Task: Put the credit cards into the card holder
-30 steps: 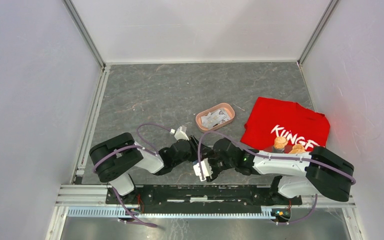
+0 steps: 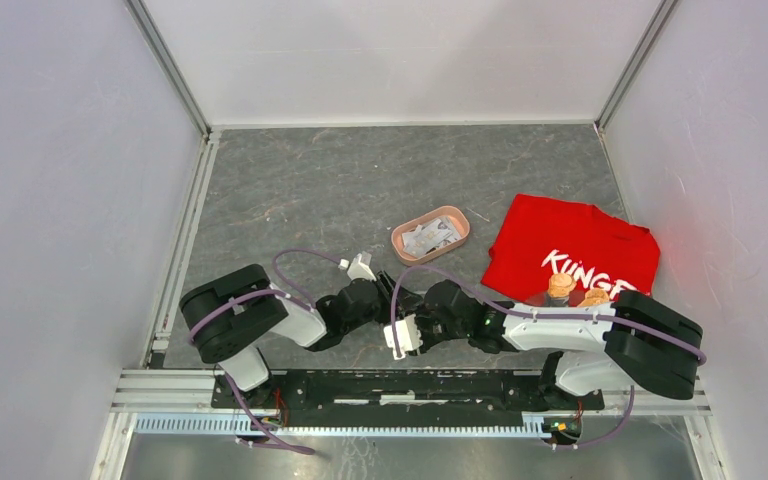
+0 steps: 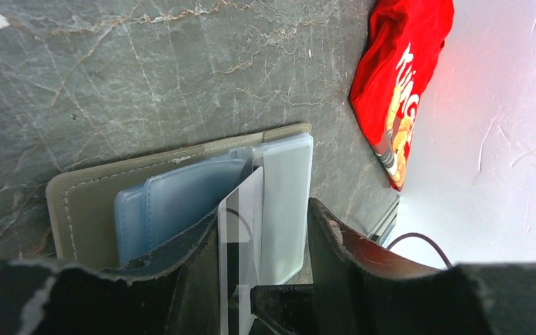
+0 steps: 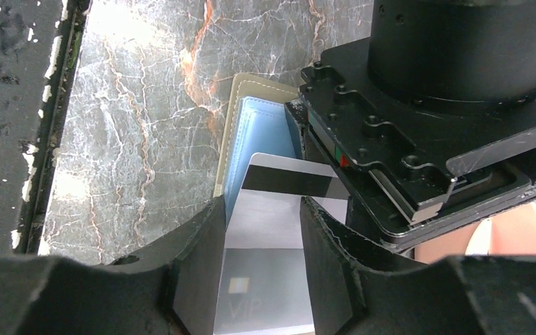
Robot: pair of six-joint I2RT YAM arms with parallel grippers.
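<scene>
The card holder [image 3: 98, 202], a beige stitched case with pale blue pockets, lies on the grey table. A white card [image 4: 272, 220] with a black stripe overlaps its blue part in the right wrist view; how deep it sits in a pocket I cannot tell. The same card [image 3: 251, 195] appears nearly edge-on in the left wrist view. My left gripper is open above the holder, its fingers apart. Over the card, my right gripper is part open, with a fingertip near each side. From above, both arms hide the holder.
Behind the grippers stands a pink tray [image 2: 397, 240] with several cards in it. A folded red shirt [image 2: 530, 225] lies at the right. The left and far parts of the table are clear. My two grippers are very close together.
My right gripper has moved slightly left, towards the left gripper, over the last second. The left arm, tray and shirt look unchanged.
</scene>
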